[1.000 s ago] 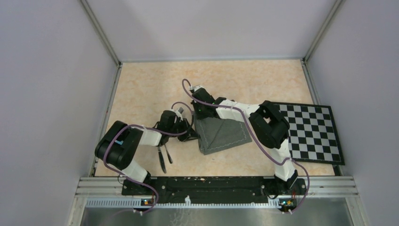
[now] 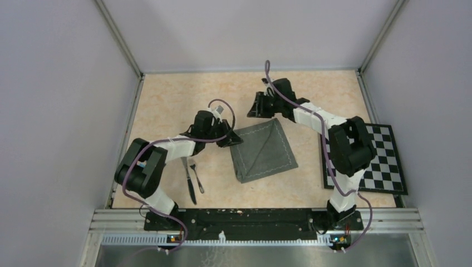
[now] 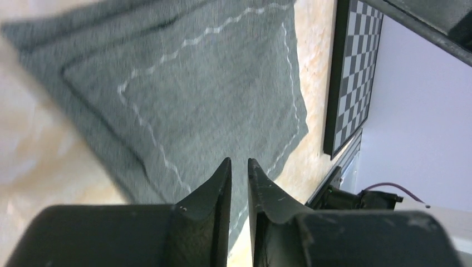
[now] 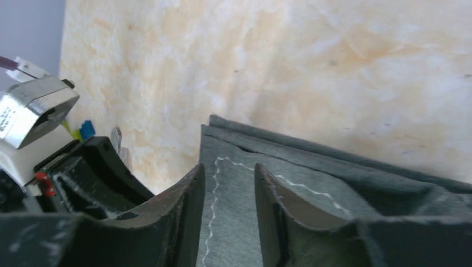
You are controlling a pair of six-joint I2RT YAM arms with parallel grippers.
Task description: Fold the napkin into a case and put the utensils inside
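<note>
The dark grey napkin [image 2: 264, 150] with white stitching lies at mid-table, a narrow strip along its left side folded over and a diagonal crease across it. My left gripper [image 2: 236, 139] hovers by its upper left edge; in the left wrist view the fingers [image 3: 218, 194] have a narrow gap between them, holding nothing. Beyond the napkin's far edge is my right gripper [image 2: 254, 105], its fingers [image 4: 186, 206] parted and empty above the cloth in the right wrist view. A knife [image 2: 191, 188] and a fork [image 2: 197, 177] lie side by side at the front left, partly under the left arm.
A black-and-white checkered board [image 2: 384, 158] stands at the right, partly behind the right arm. Bare tabletop [image 2: 183, 94] lies clear at the back left and along the back.
My right gripper has moved up and right, away from the napkin's upper left corner. My left gripper has gone up and right along the napkin's left edge. The napkin lies about as before.
</note>
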